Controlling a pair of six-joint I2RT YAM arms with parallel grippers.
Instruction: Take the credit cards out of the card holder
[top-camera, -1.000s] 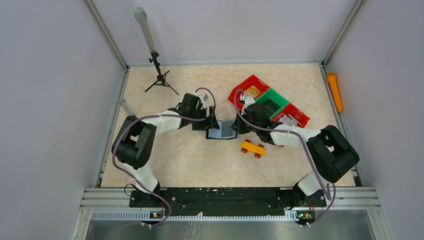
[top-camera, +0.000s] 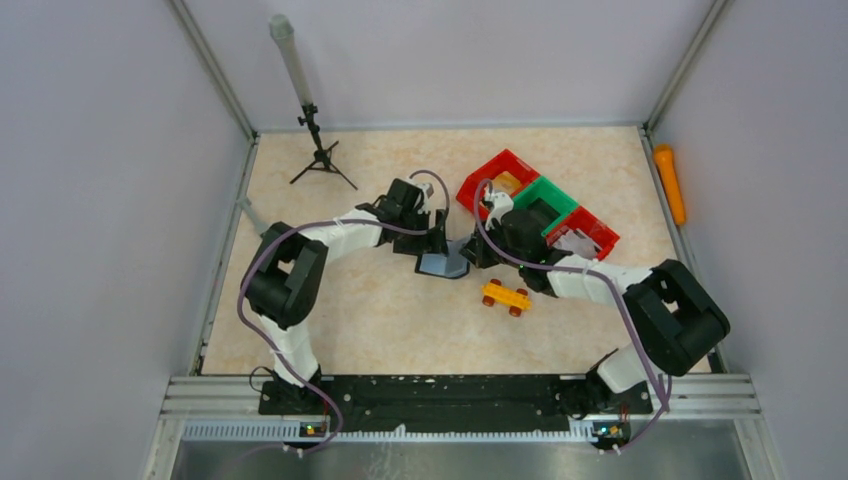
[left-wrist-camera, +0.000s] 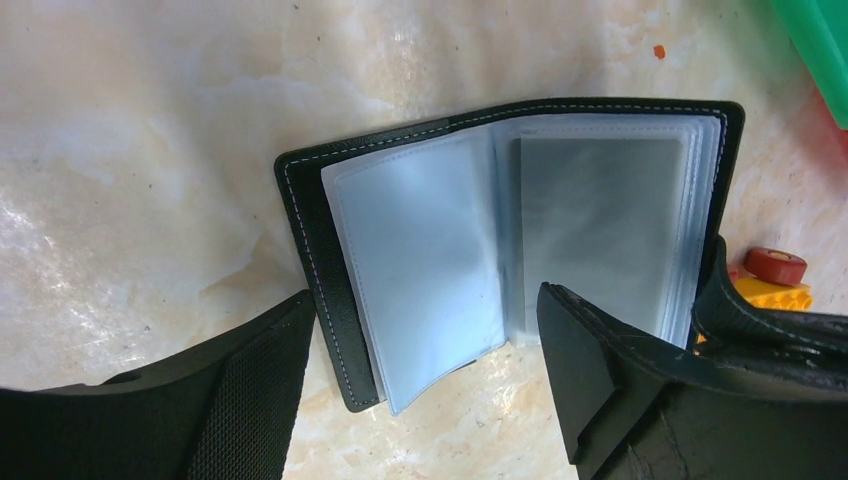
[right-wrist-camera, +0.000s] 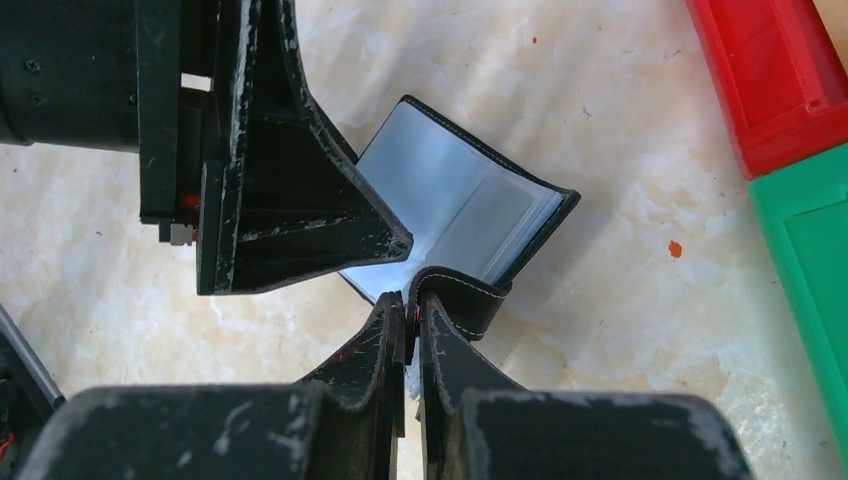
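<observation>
An open black card holder with clear sleeves (left-wrist-camera: 430, 260) lies between the grippers (top-camera: 443, 262); a grey card-like panel (left-wrist-camera: 598, 220) shows in its right-hand sleeve. My left gripper is open over the holder, nothing between its fingers; in the right wrist view its body covers part of the holder's left. My right gripper is shut on the holder's black strap flap (right-wrist-camera: 455, 295) at the near right.
Red and green bins (top-camera: 545, 190) stand at the back right. A yellow toy car with red wheels (top-camera: 507, 297) lies front right of the holder. A tripod (top-camera: 320, 155) stands back left. The front left is clear.
The left arm has moved slightly right over the holder. The right arm and the holder's right part have shifted a little.
</observation>
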